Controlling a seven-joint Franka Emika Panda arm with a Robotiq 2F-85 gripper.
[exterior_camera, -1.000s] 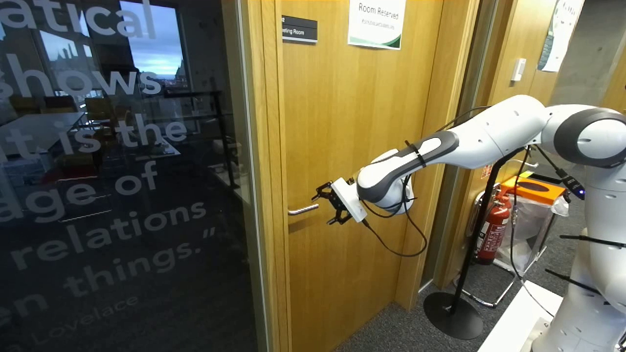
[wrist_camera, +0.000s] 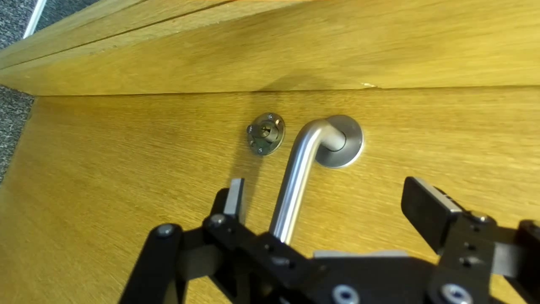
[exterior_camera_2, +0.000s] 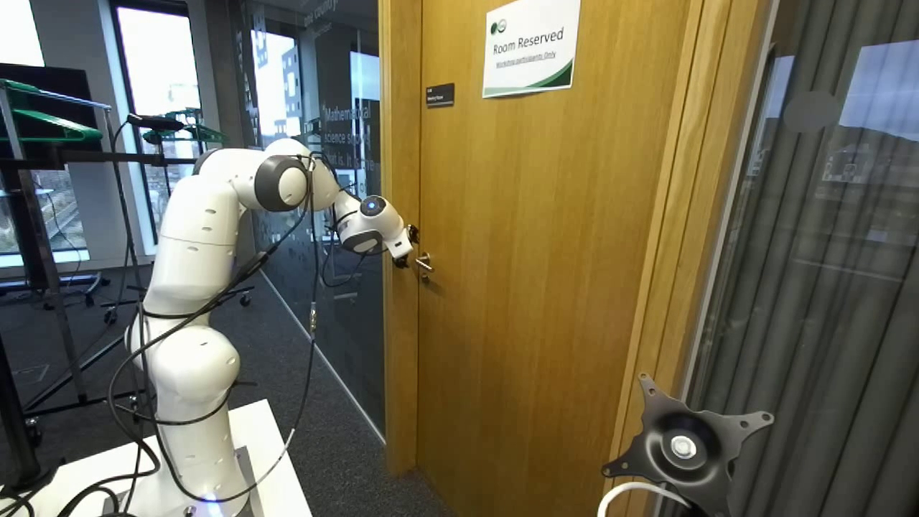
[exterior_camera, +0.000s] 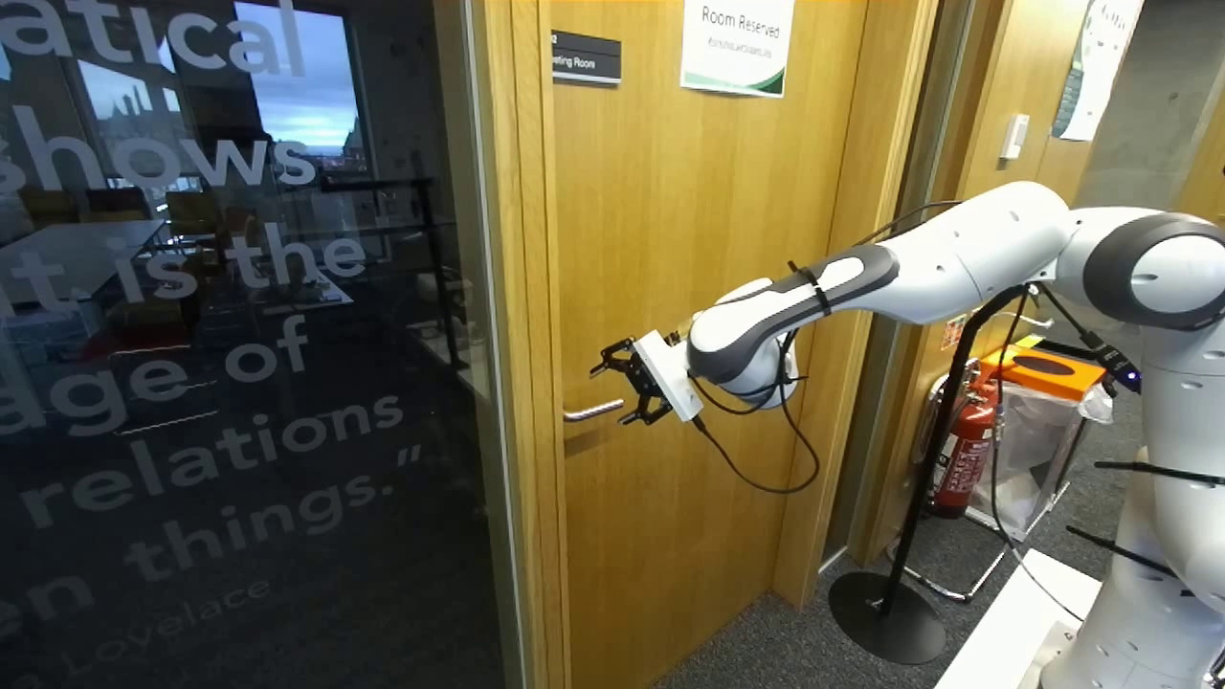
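A silver lever handle (wrist_camera: 298, 177) is mounted on the wooden door (wrist_camera: 152, 157), with a round keyhole plate (wrist_camera: 265, 134) beside it. The door is shut in its frame. My gripper is open, its two fingers (wrist_camera: 424, 215) wide apart. In the wrist view the lever's free end runs down between the fingers, nearer the left one, and its tip is hidden behind the gripper body. Exterior view 1 has the gripper (exterior_camera: 609, 394) just at the free end of the handle (exterior_camera: 593, 410). Whether anything touches cannot be told.
A wooden frame (exterior_camera: 534, 344) and dark glass wall (exterior_camera: 287, 517) border the door's handle side. A black stand (exterior_camera: 887, 616), a fire extinguisher (exterior_camera: 962, 454) and an orange-topped bin (exterior_camera: 1036, 369) are to the right. Cables hang from the arm.
The gripper has moved left and slightly up in exterior view 1, closer to the handle's free end. It stays open, and the door and handle look unmoved.
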